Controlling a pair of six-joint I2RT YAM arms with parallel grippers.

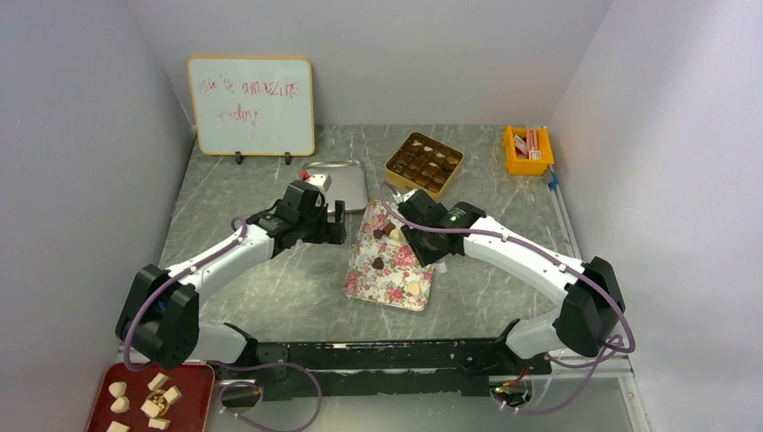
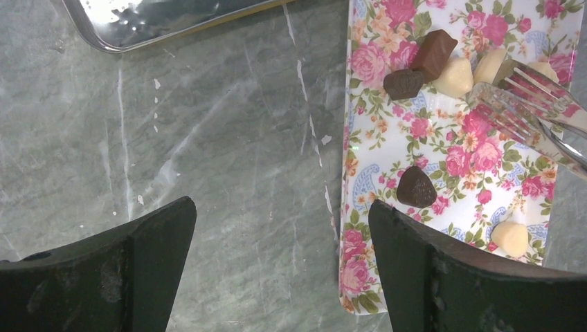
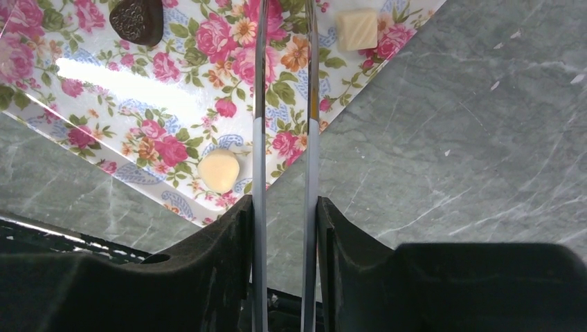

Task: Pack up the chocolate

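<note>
On the flowered tray (image 2: pixel 484 152) lie a brown bar-shaped chocolate (image 2: pixel 435 54), a dark rounded one (image 2: pixel 403 84), a dark cone-like one (image 2: pixel 416 187) and several cream ones, such as a round piece (image 2: pixel 511 238). My right gripper is shut on metal tongs (image 3: pixel 259 159), whose two arms stand apart over the tray. Their fork-like tips hover close to the cream pieces; whether they touch any is unclear. To the tray's left, my left gripper hangs open and empty. Behind the right arm stands the gold box (image 1: pixel 425 166) with brown compartments.
A silver tray (image 1: pixel 345 184) sits behind the left gripper. The orange bin (image 1: pixel 528 151) is at the back right, and a whiteboard (image 1: pixel 252 105) leans at the back left. More cream pieces are on a red tray (image 1: pixel 193 391) at front left.
</note>
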